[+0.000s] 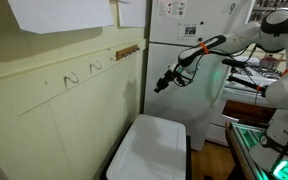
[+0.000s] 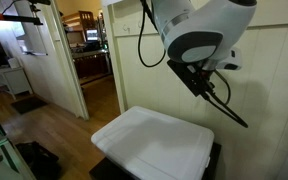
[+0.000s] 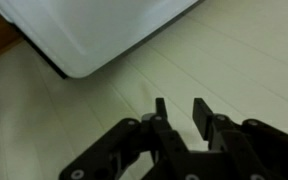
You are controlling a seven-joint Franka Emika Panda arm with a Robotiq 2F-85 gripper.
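My gripper (image 1: 161, 87) hangs in the air beside the cream panelled wall, beyond the far end of a white flat surface (image 1: 149, 152). In the wrist view the gripper is part open; its two dark fingers (image 3: 162, 108) stand apart with only bare wall panelling showing between them. The white surface (image 3: 89, 28) lies at the upper left there, clear of the fingers. From the other side, the large white arm (image 2: 199, 52) covers much of the wall above the white surface (image 2: 154, 138), which carries nothing.
Several hooks (image 1: 94, 67) and a wooden rack (image 1: 127, 52) are fixed to the wall. A white fridge-like cabinet (image 1: 164, 105) stands behind the arm. An open doorway (image 2: 94, 60) shows another room. Wooden floor (image 2: 59, 130) lies beside the white surface.
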